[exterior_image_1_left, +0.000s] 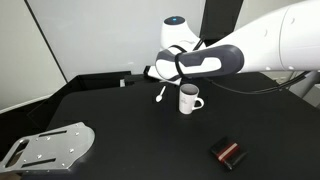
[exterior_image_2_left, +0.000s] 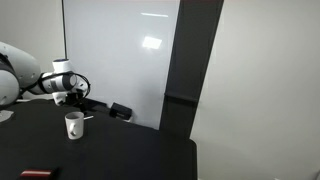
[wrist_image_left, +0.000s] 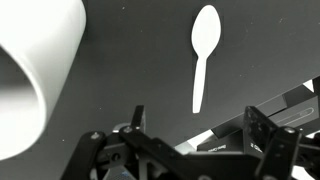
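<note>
A white plastic spoon (wrist_image_left: 204, 45) lies on the black table, bowl pointing away from the gripper in the wrist view. My gripper stands open above the table, its fingers apart and nothing between them; the spoon's handle end lies just ahead of the gap. Close by, a white mug (wrist_image_left: 45, 50) fills the left of the wrist view. From exterior view 1, the mug (exterior_image_1_left: 187, 99) is upright with its handle to the right, and the spoon (exterior_image_1_left: 160, 94) lies to its left. The fingertips are hard to make out there behind the mug.
A grey metal plate (exterior_image_1_left: 50, 147) lies at the table's left, and a dark block with a reddish stripe (exterior_image_1_left: 228, 152) near the front right. Dark items (exterior_image_2_left: 121, 111) sit along the back edge. The table's front middle is clear.
</note>
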